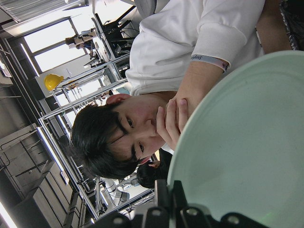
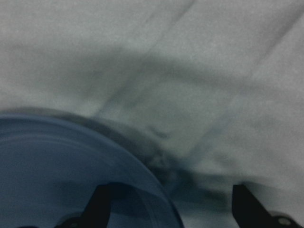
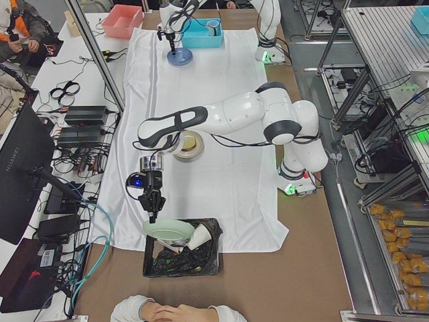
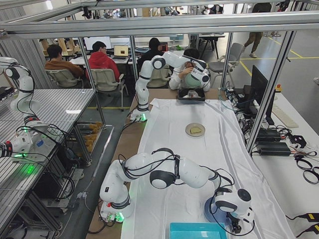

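Note:
My left gripper (image 3: 153,209) is shut on the rim of a pale green plate (image 3: 167,229), held above a black-lined bin (image 3: 181,267) with a white cup (image 3: 200,236) in it. The plate fills much of the left wrist view. My right gripper is open low over the edge of a blue plate (image 2: 66,175) on the white cloth, one finger over the plate and the other over the cloth.
A beige plate (image 4: 195,129) with a yellow item lies mid-cloth. A blue tub (image 4: 197,230) with a cup stands beside the right arm, a pink tub (image 3: 123,20) on the side table. A person sits behind the bin.

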